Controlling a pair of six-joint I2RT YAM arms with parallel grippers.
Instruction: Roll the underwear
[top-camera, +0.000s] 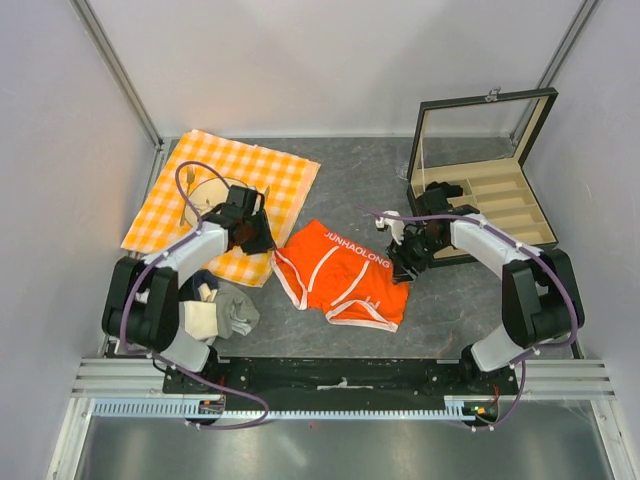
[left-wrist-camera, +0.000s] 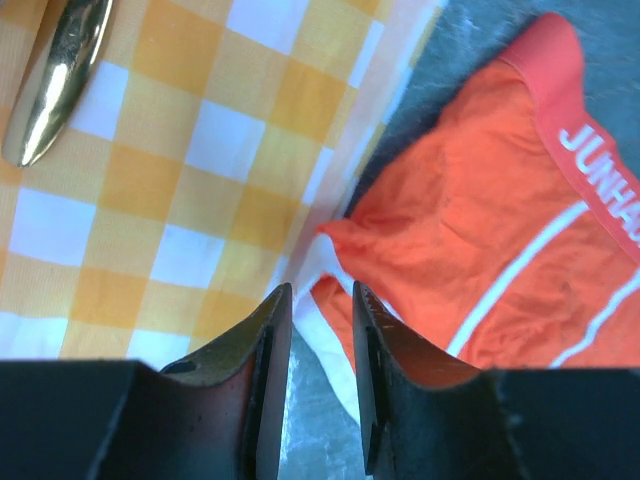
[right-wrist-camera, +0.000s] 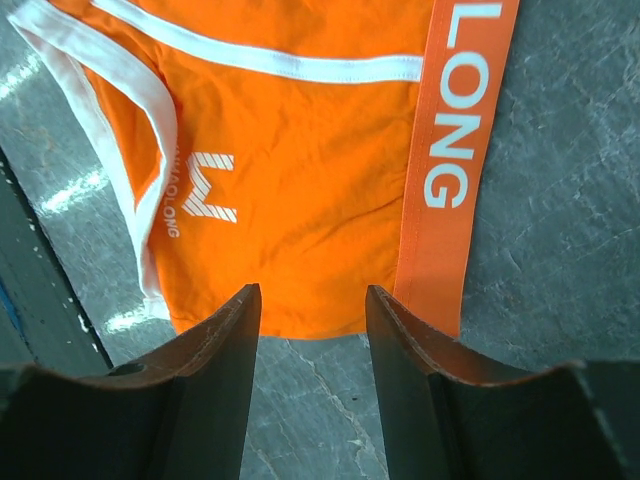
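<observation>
The orange underwear (top-camera: 345, 275) with white trim and a lettered waistband lies spread on the dark table. In the left wrist view, a white-trimmed corner (left-wrist-camera: 318, 268) of it reaches toward the checkered cloth, just ahead of my left gripper. That gripper's fingers stand apart; whether they touch the trim is unclear. At the opposite end, my right gripper is open over the underwear's edge, near the end of the waistband (right-wrist-camera: 445, 200). Its fingertips are apart, the orange fabric visible between them and no grip on it showing.
On the left lies a yellow checkered cloth (top-camera: 288, 168) with a plate (top-camera: 200, 192) and cutlery, partly under my left arm. Folded grey clothes (top-camera: 236, 310) lie below it. An open divided box (top-camera: 500, 190) stands at the right. Bare table lies behind the underwear.
</observation>
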